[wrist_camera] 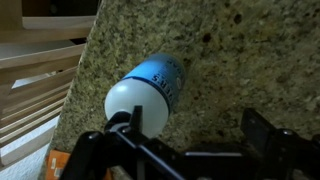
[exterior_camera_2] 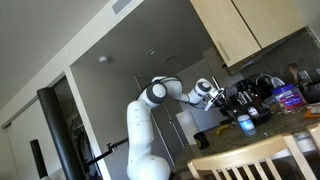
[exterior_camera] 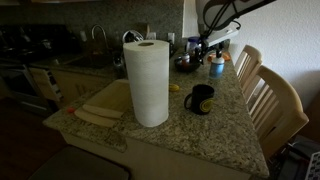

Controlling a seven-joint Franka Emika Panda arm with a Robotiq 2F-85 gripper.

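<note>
A blue container with a white lid (wrist_camera: 140, 98) stands on the speckled granite counter, in front of the left finger in the wrist view. The same container (exterior_camera: 216, 68) is at the far right part of the counter in exterior view 1, and the container (exterior_camera_2: 246, 124) shows below and right of the arm's end in exterior view 2. My gripper is open, its fingers wide apart with bare counter between them. In exterior view 1 the gripper (exterior_camera: 205, 46) hangs above and slightly left of the container, apparently clear of it.
A paper towel roll (exterior_camera: 150, 85) and a black mug (exterior_camera: 200, 99) stand nearer the counter's front. A dark bowl (exterior_camera: 187, 62) sits left of the container. Wooden chairs (exterior_camera: 272, 108) line the right edge. An orange item (wrist_camera: 62, 163) lies at the wrist view's lower left.
</note>
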